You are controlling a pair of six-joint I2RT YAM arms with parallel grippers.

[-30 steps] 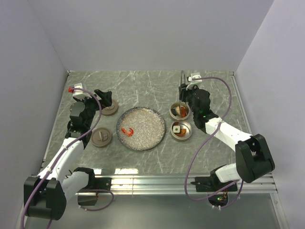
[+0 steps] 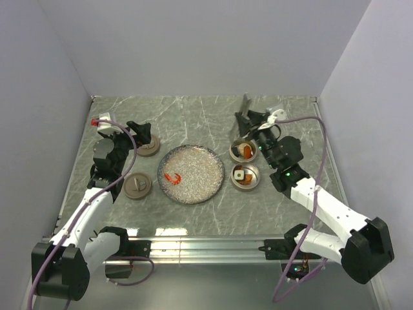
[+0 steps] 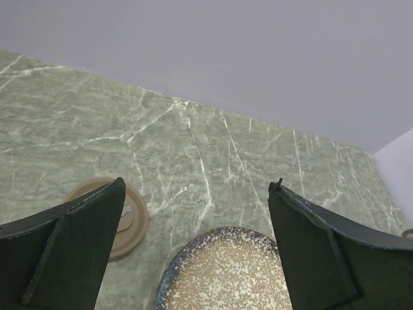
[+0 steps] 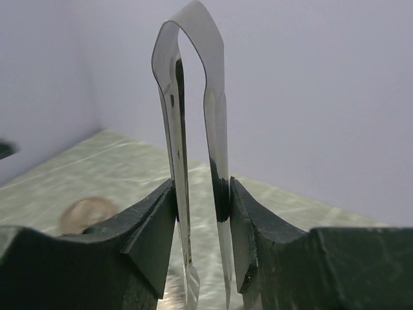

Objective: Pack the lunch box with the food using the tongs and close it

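My right gripper (image 2: pixel 244 123) is shut on a pair of metal tongs (image 4: pixel 215 110), blurred in the top view. In the right wrist view the tongs' legs stand apart, with no food visible between them. Below it is the far round bowl (image 2: pixel 233 155), holding dark and orange food pieces. The near bowl (image 2: pixel 258 183) contains a white-and-dark piece (image 2: pixel 239 175) and orange pieces. Red shrimp-like pieces (image 2: pixel 172 178) lie at the left of the large round plate (image 2: pixel 200 168). My left gripper (image 2: pixel 143 132) hangs open and empty near the far lid (image 3: pixel 139 236).
A second round brown lid (image 2: pixel 137 194) lies left of the plate, close to the left arm. Bare marble table (image 2: pixel 193 116) stretches behind the plate. Metal rails (image 2: pixel 206 248) run along the front edge.
The right arm has swung, and its gripper with the tongs has tilted and shifted slightly left, blurring now. The left arm, plate and bowls have stayed in place.
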